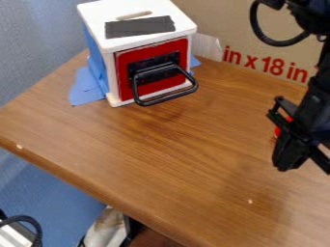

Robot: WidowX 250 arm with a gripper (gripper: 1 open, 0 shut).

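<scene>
My black gripper (294, 145) hangs at the right edge of the camera view, over the wooden table. A small red object (277, 130) shows just behind it, mostly hidden. Whether the fingers hold anything is hard to tell.
A white toy oven (125, 19) with a red door (142, 60) and black handle stands at the back left on blue material. A cardboard box (264, 48) backs the scene. The middle and front of the table (142, 164) are clear.
</scene>
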